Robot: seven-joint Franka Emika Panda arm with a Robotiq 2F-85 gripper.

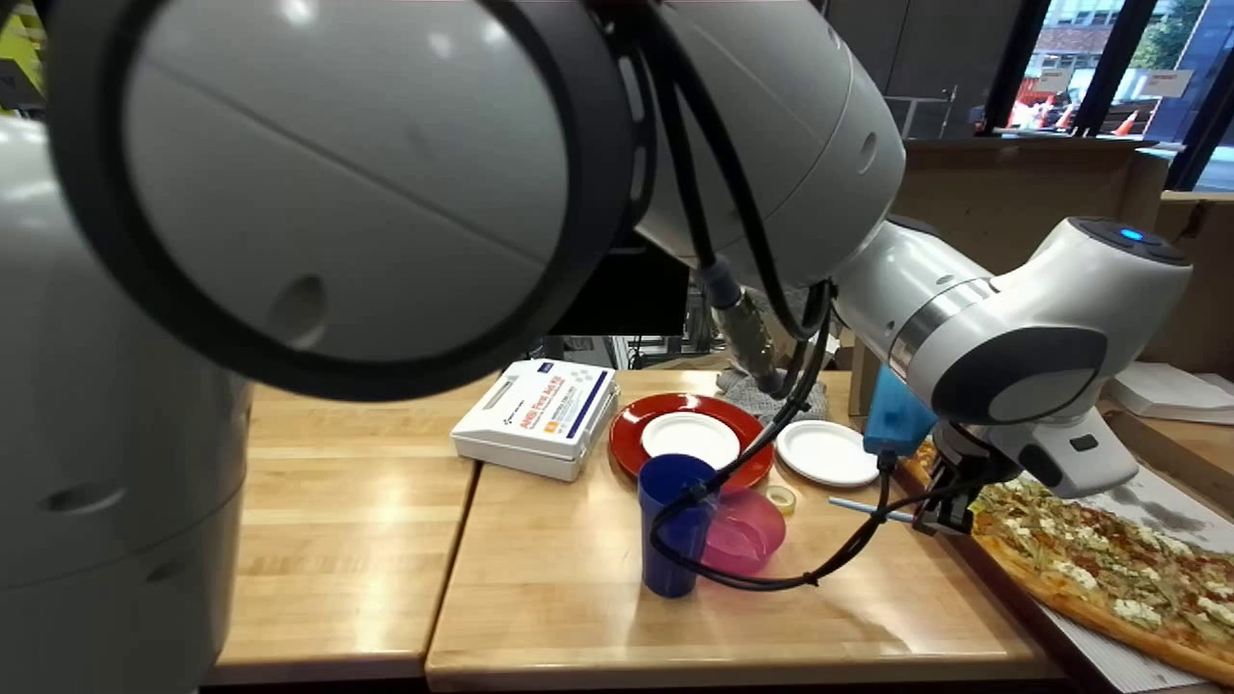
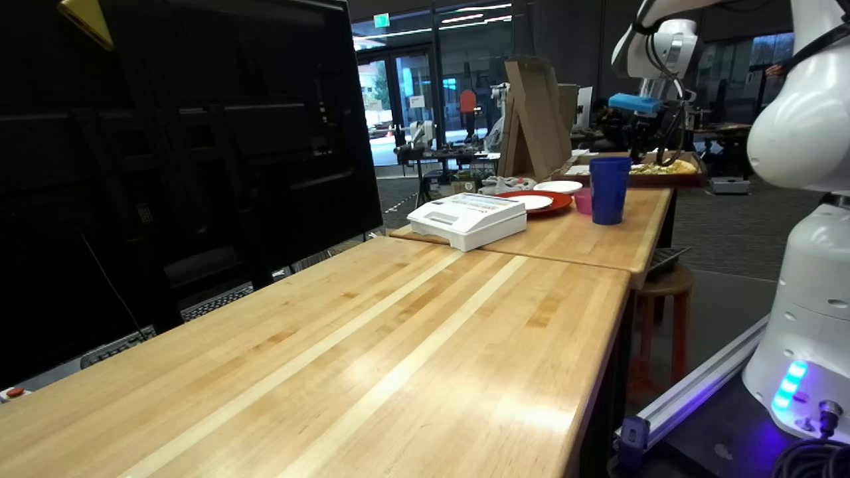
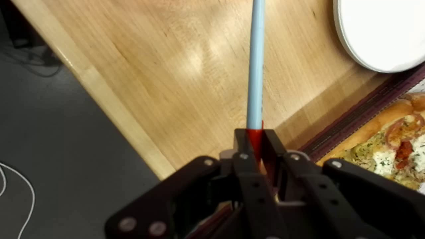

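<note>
A thin light-blue stick (image 3: pixel 256 67) with a red section runs up the wrist view from between my fingers. My gripper is shut on its red part. In exterior view 1 the gripper (image 1: pixel 943 517) is beside the pizza box's near edge, and the stick (image 1: pixel 870 509) points left from it, seemingly raised above the table. Exterior view 2 shows the arm's end too dimly to make out the stick.
A blue cup (image 1: pixel 671 544) and pink bowl (image 1: pixel 743 534) stand left of the gripper. Behind them are a red plate (image 1: pixel 626 445), white plates (image 1: pixel 827 452) and a first aid kit (image 1: pixel 538 407). Pizza (image 1: pixel 1099 561) lies at right. The left table is mostly clear.
</note>
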